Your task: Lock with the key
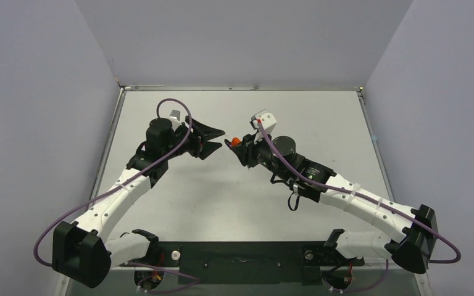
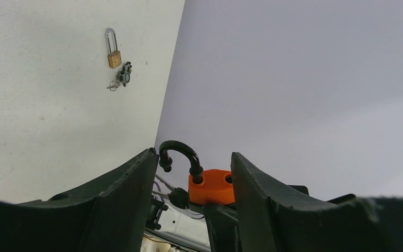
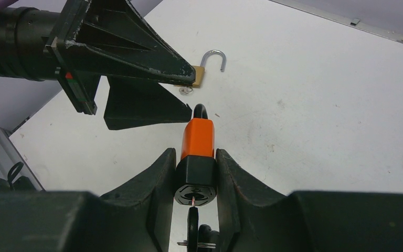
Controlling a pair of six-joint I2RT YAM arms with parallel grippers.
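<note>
An orange-and-black lock (image 1: 236,142) with a black curved shackle is held in my right gripper, which is shut on it; a metal key shank shows below its black bottom in the right wrist view. My left gripper (image 1: 214,141) stands open just left of it, its fingers around the shackle's end in the left wrist view, not visibly gripping it.
A brass padlock (image 2: 114,59) lies on the white table (image 1: 234,203), with a small bunch of keys or fobs (image 2: 124,74) near it. Walls border the table; its front area is clear.
</note>
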